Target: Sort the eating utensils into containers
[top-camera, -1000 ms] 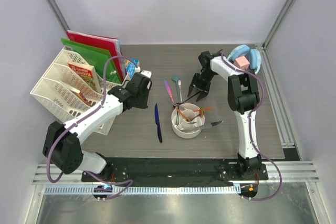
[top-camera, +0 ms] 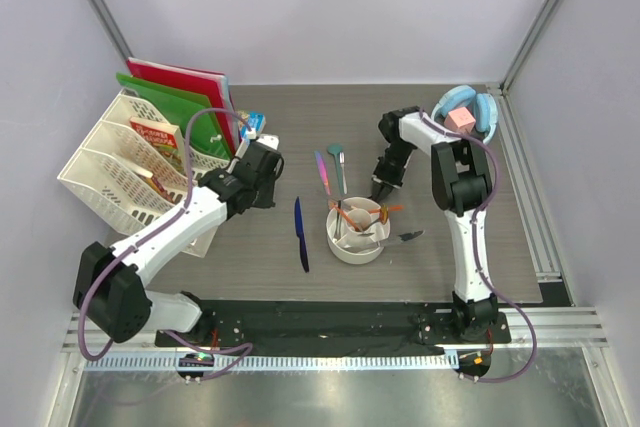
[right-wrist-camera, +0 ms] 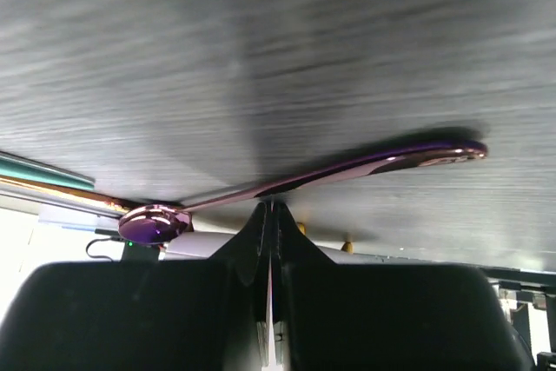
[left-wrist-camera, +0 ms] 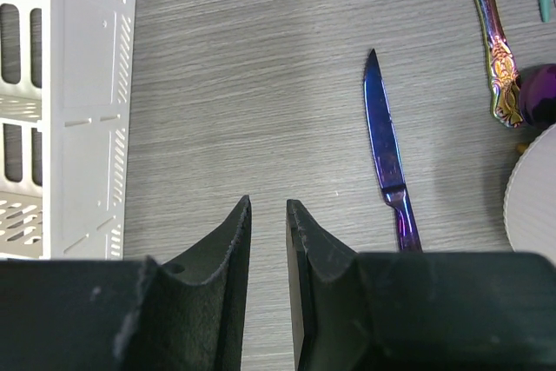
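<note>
My right gripper is shut with nothing between its fingers. A purple spoon (right-wrist-camera: 373, 162) lies on the table just past its fingertips, bowl to the left in the right wrist view. In the left wrist view only the spoon's bowl (left-wrist-camera: 540, 102) shows, by the white pot (left-wrist-camera: 537, 202). The pot (top-camera: 353, 256) holds several utensils. My left gripper is open by a narrow gap, empty, above bare table. Right of it lies a blue knife (left-wrist-camera: 380, 128). An iridescent utensil (top-camera: 322, 172), a teal utensil (top-camera: 337, 162) and a silver one (top-camera: 343, 172) lie behind the pot.
A white rack (top-camera: 100, 185) with folders and a book stands at the left. Blue headphones (top-camera: 485, 112) and a pink block (top-camera: 460, 120) sit at the back right. Bare table (top-camera: 300, 112) lies between the arms toward the back.
My right gripper has gone from open to shut and come lower, the spoon's handle now beyond its tips. Its fingers missed the purple spoon on the table and caught nothing of it. The left arm has shifted slightly to the left.
</note>
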